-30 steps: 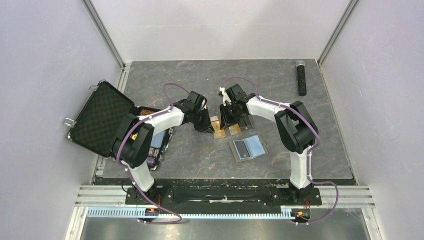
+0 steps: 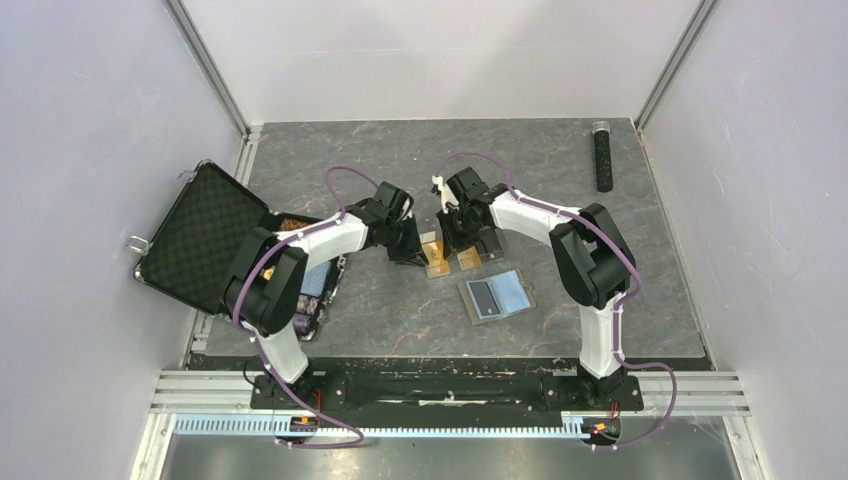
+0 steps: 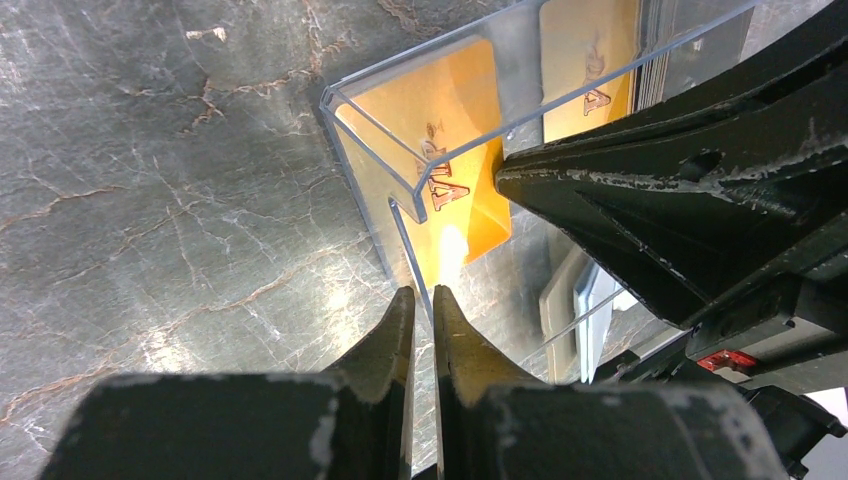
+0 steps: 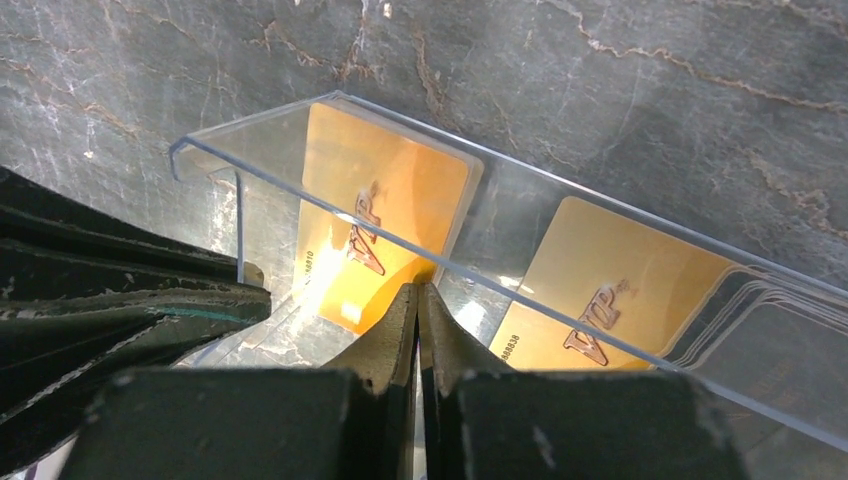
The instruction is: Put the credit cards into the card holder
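Note:
A clear acrylic card holder (image 3: 350, 175) lies on the dark marble table with gold cards in its compartments: one gold card (image 4: 385, 185) at the end and another gold card (image 4: 600, 260) beside it. My left gripper is shut on the clear wall at the holder's end. My right gripper is shut, its tips against the end gold card, with no card visible between them. In the top view both grippers meet at the middle of the table, partly hiding the holder.
An open black case (image 2: 205, 235) stands at the left. A blue-and-grey flat item (image 2: 510, 292) lies in front of the holder, and a black cylinder (image 2: 603, 160) at the back right. The back middle of the table is clear.
In the top view my right gripper has shifted slightly left at the holder. The left arm looks unchanged.

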